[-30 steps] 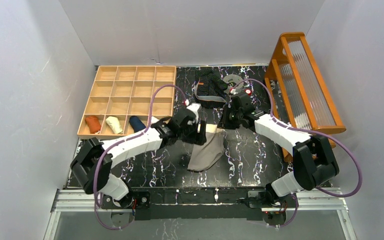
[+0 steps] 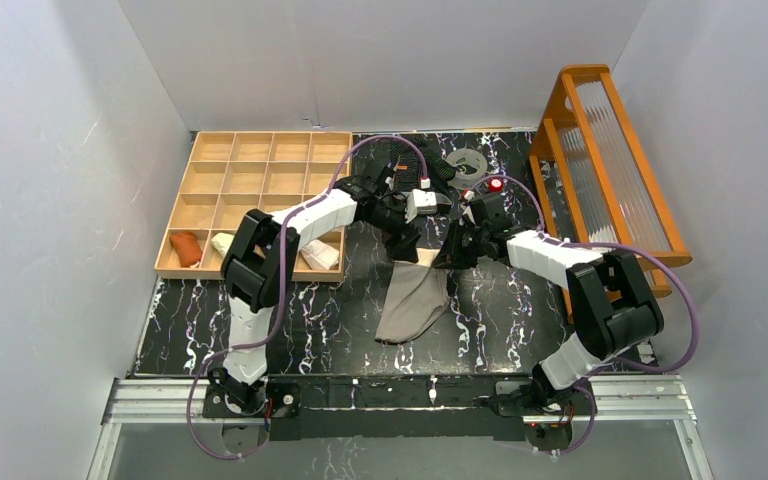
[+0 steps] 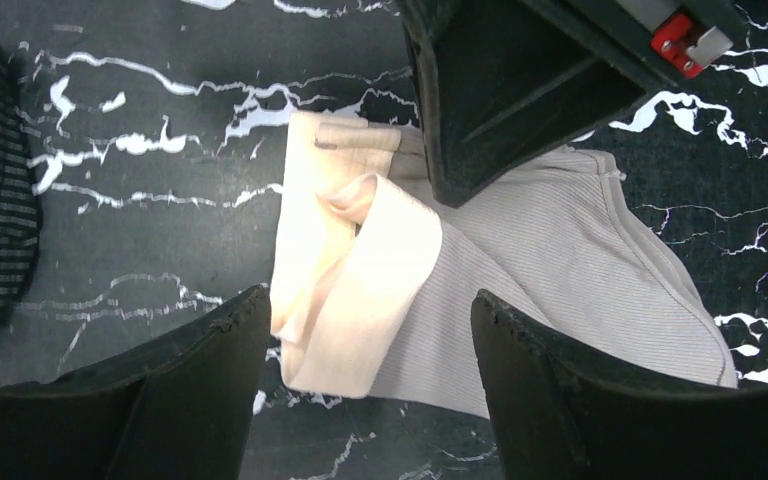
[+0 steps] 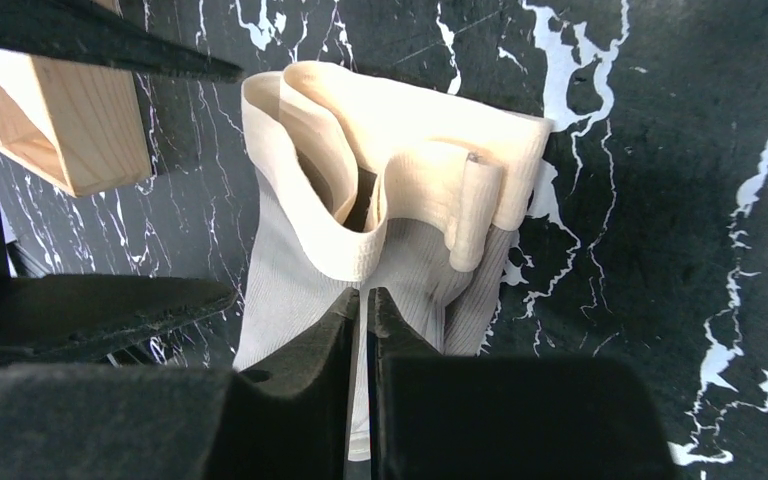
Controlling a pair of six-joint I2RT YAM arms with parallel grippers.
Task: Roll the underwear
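The grey underwear lies on the dark marbled table, its cream waistband folded and bunched up at the far end. My left gripper is open above the waistband, its fingertips wide apart on either side of it. In the right wrist view, the fingers of my left gripper come in from the left beside the band. My right gripper is at the cloth just below the raised fold, its fingers nearly together with a thin pale strip showing between them. Whether cloth is pinched there cannot be told.
A wooden compartment box stands at the left, holding an orange roll and pale rolls. Behind the grippers lie a dark striped cloth and a grey tape roll. A wooden rack borders the right. The front table is clear.
My left arm has swung back and right, bringing its gripper over the waistband beside the right one. The right gripper has shifted slightly closer to the underwear's far end.
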